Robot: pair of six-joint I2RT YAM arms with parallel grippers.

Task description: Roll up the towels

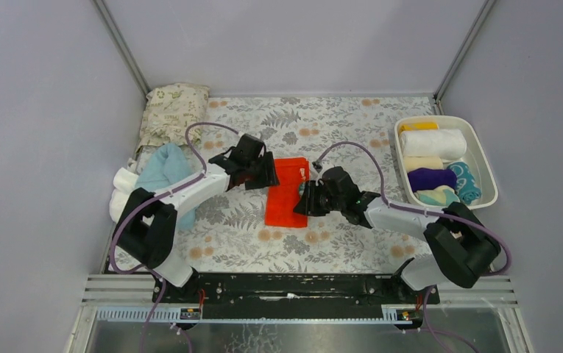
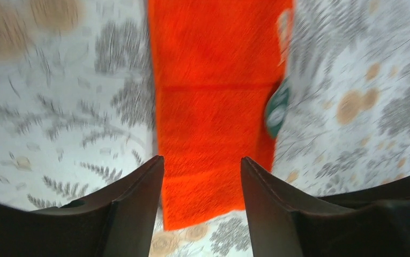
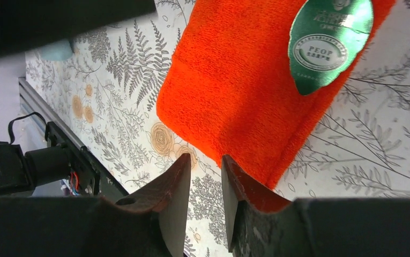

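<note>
An orange-red towel point(image 1: 284, 207), folded into a narrow rectangle, lies flat in the middle of the table. Crease lines cross the towel point(image 2: 213, 123) in the left wrist view, and a green label point(image 3: 328, 48) sits on its right side in the right wrist view. Over the towel's upper left edge hovers my left gripper, its fingers well apart with only the view of the towel between them. My right gripper is above the lower right part; a narrow gap separates its fingers, and nothing is held there.
At the right, a white bin point(image 1: 490, 180) holds several rolled towels. Light blue towels point(image 1: 166, 169) are heaped on the left, with a patterned pillow point(image 1: 173, 114) behind them. The patterned tabletop point(image 1: 238, 246) is clear around the orange towel.
</note>
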